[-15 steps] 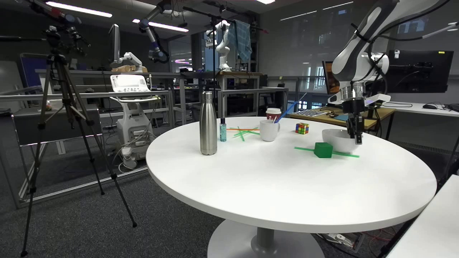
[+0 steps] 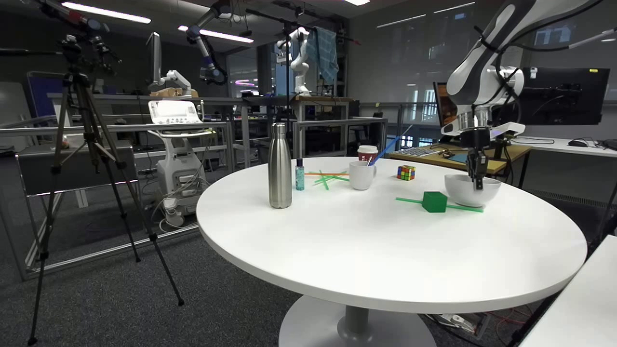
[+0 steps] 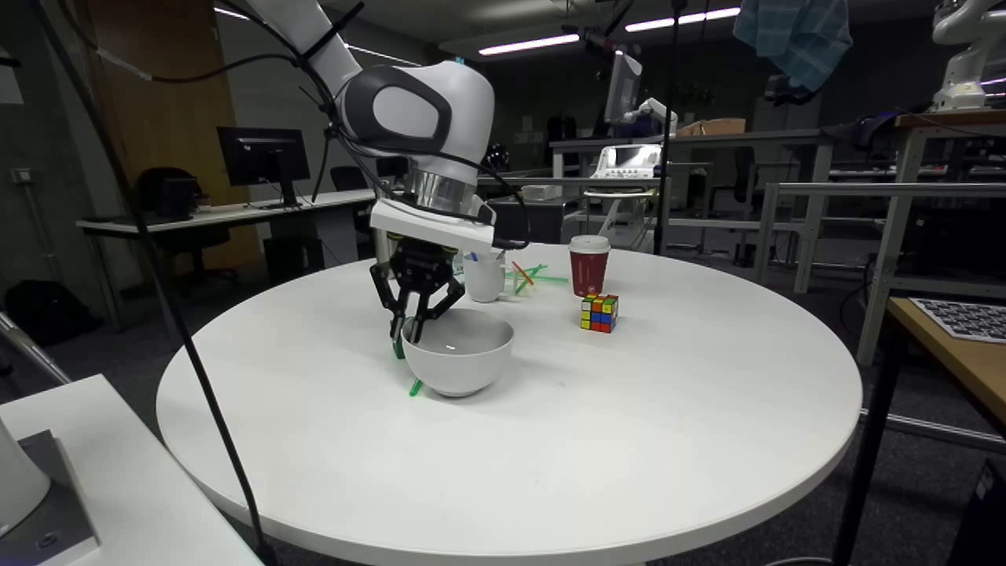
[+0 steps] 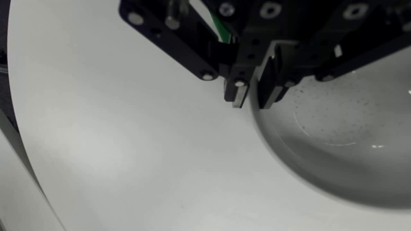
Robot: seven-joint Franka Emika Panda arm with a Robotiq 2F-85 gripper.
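My gripper is shut on the near rim of a white bowl (image 4: 339, 169), one finger inside the bowl and the other outside. In exterior view 2 the gripper (image 3: 406, 332) points down at the left side of the bowl (image 3: 460, 371). The bowl looks roughly upright and empty; whether its base touches the table cannot be told. Close beside it in exterior view 1 are a green cube (image 2: 435, 202) and a thin green stick (image 2: 409, 200) that passes behind the cube.
A Rubik's cube (image 3: 600, 313), a red paper cup (image 3: 589, 269) and a white mug (image 2: 362, 176) holding a blue stick stand farther back. A steel bottle (image 2: 280, 167) and a small teal bottle (image 2: 299, 175) are at the left. The front of the round table (image 2: 370, 254) is clear.
In exterior view 1 the bowl has shifted to the right, away from the green cube, relative to the gripper. The gripper has moved only slightly left and up. Cube and stick have stayed put.
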